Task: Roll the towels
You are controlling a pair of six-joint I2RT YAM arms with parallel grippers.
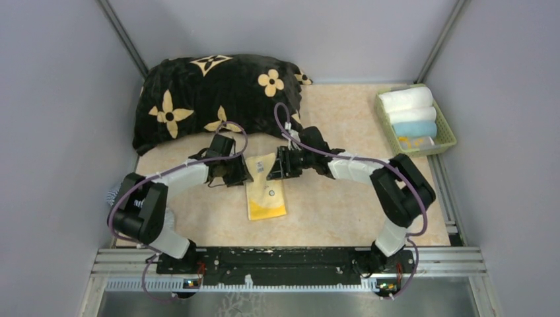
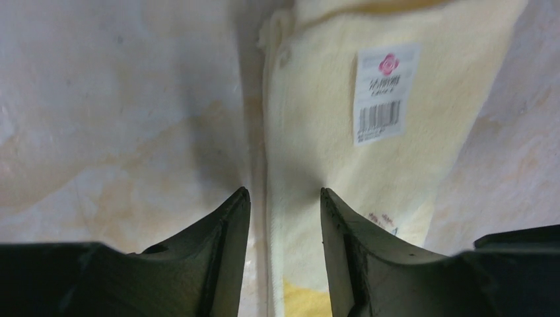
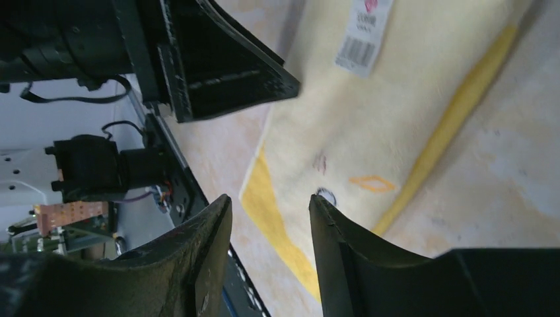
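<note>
A folded cream and yellow towel with a label lies lengthwise on the table, between and beneath my grippers. My left gripper is at its upper left edge; in the left wrist view its fingertips stand apart over that edge, with no cloth visibly held. My right gripper is over the towel's upper right part, open, its fingers apart above the cloth in the right wrist view.
A green basket with rolled white and blue towels is at the back right. A large black patterned pillow fills the back left. Striped cloth lies at the left edge. The table's front middle holds the towel's yellow end.
</note>
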